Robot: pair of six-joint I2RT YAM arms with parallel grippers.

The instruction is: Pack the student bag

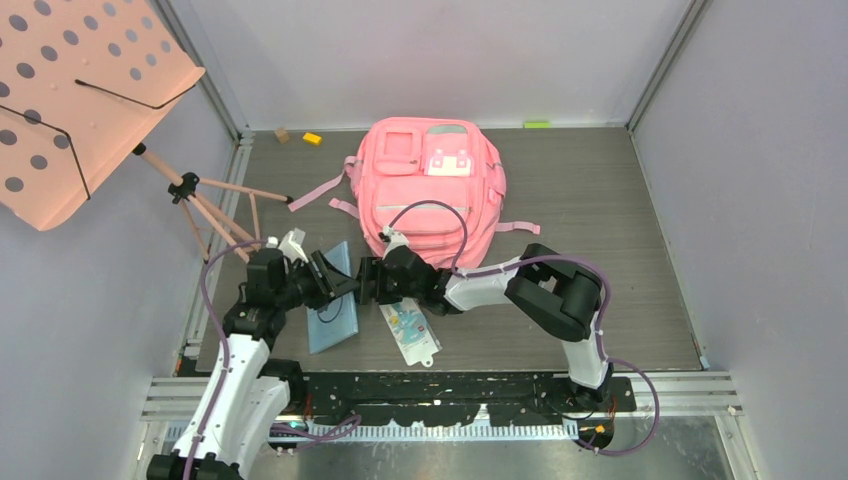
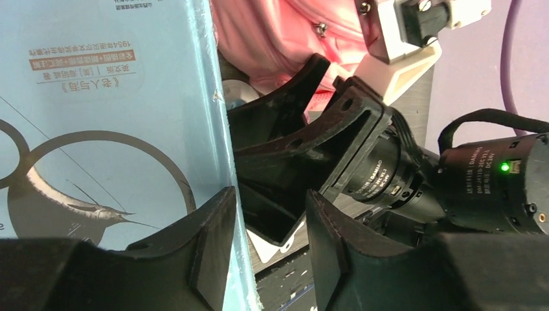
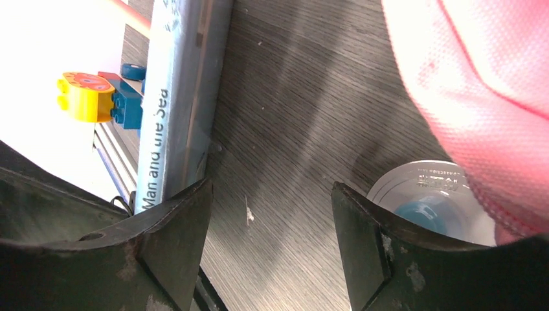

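The pink backpack [image 1: 430, 175] lies at the back centre. A light-blue book [image 1: 332, 330] is left of my right gripper; its spine [image 3: 162, 129] reads "Man and the Sea". My left gripper is part open over the book's edge [image 2: 217, 116], beside the right gripper's black fingers. My right gripper is open, with bare table between its fingertips, between book and backpack. A white package [image 1: 412, 335] lies below the right gripper.
Yellow [image 1: 312, 138] and wooden [image 1: 282, 135] blocks lie at the back left. A pink stand [image 1: 90, 100] occupies the left side. The right of the table [image 1: 600, 200] is clear.
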